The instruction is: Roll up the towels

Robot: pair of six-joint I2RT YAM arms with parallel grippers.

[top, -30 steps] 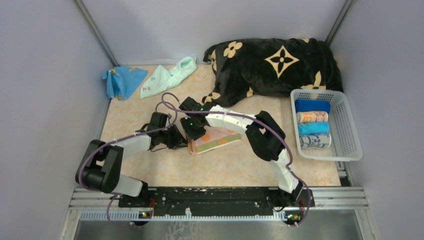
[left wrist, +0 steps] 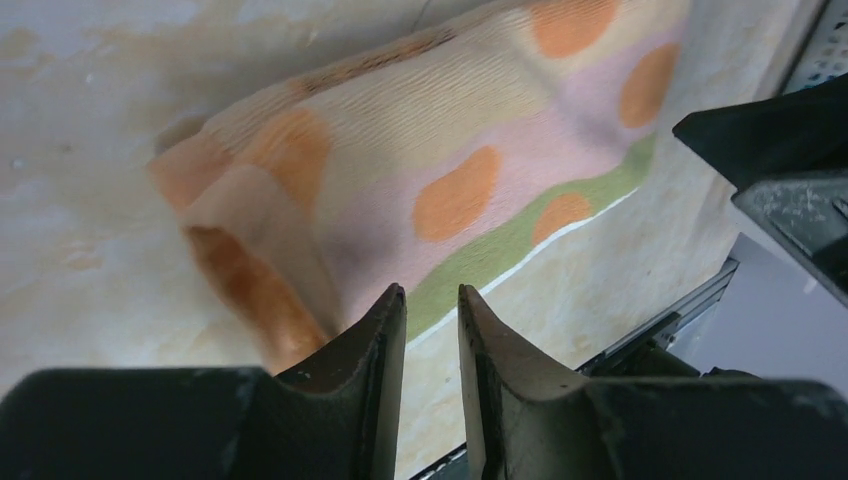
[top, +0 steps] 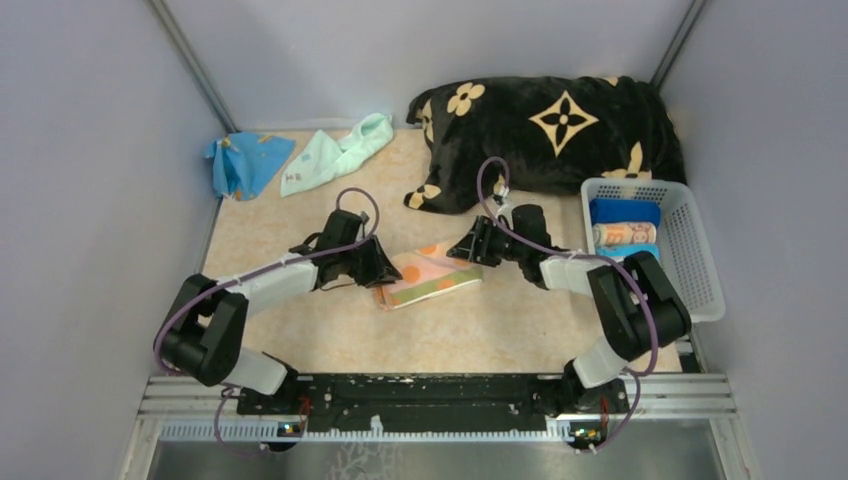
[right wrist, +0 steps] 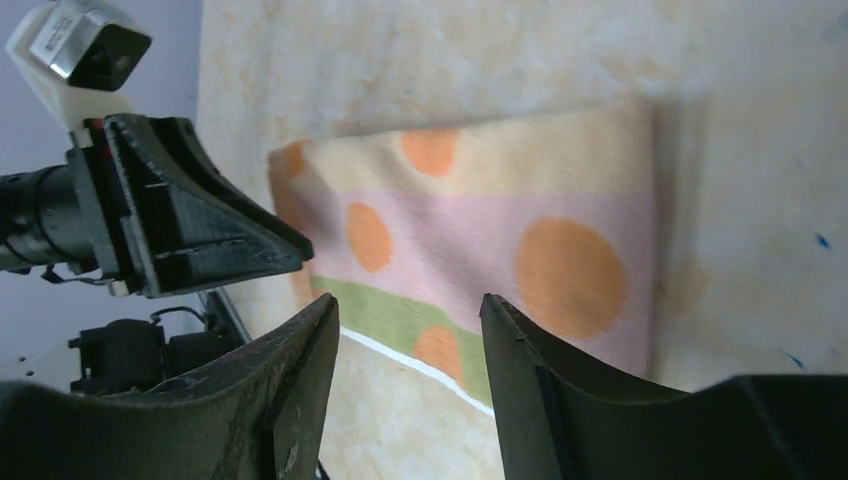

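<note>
A folded towel (top: 432,277) with orange dots, pink and cream areas and a green band lies flat at the middle of the table. In the left wrist view the near end of this towel (left wrist: 455,195) shows a raised, curled edge beside the fingers. My left gripper (top: 386,276) is at that left end, its fingers part open with a gap between the fingertips. Over the towel's right end hovers my right gripper (top: 474,250). Its fingers are wide apart in the right wrist view, fingertips (right wrist: 318,325) clear of the cloth, with nothing held between them.
A blue towel (top: 250,163) and a mint towel (top: 335,155) lie crumpled at the back left. A black patterned pillow (top: 560,130) fills the back. The grey basket (top: 690,250) on the right holds rolled towels. The front of the table is bare.
My right gripper has swung from the towel's left end across to its right end. The left gripper came right onto the left end. The towel lies where it was.
</note>
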